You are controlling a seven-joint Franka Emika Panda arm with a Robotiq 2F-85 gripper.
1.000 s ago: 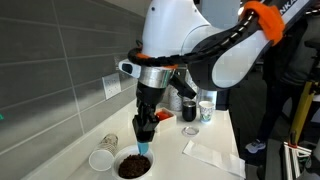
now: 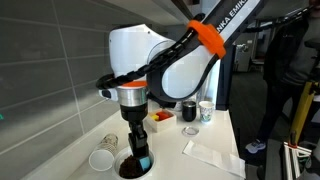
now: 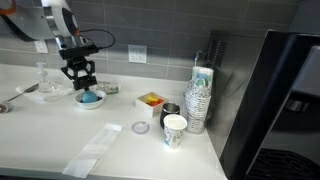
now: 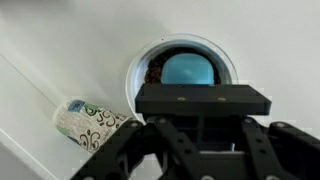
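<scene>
A small light-blue item (image 4: 188, 69), perhaps a cup, is at the white bowl (image 4: 133, 80) with dark brown granules in it. My gripper is shut on the blue item, pointing down over the bowl. From the first exterior view, the blue item (image 2: 145, 163) appears low against the granules (image 2: 130, 168), at the bowl's right side. The second exterior view has it (image 3: 90, 97) within the bowl's outline, below the fingers (image 3: 84, 83). How far it sits in the granules is hidden.
A patterned cup (image 4: 92, 124) lies on its side beside the bowl. White paper (image 2: 213, 158) lies flat on the counter. Farther off stand a red-and-white box (image 3: 152, 104), a dark mug (image 3: 170, 115) and a white cup (image 3: 174, 131). The tiled wall runs close behind the bowl.
My gripper has come down, bringing the blue item lower at the bowl. The arm's upper part has also swung well to the left. The bowl and the lying cup look unmoved.
</scene>
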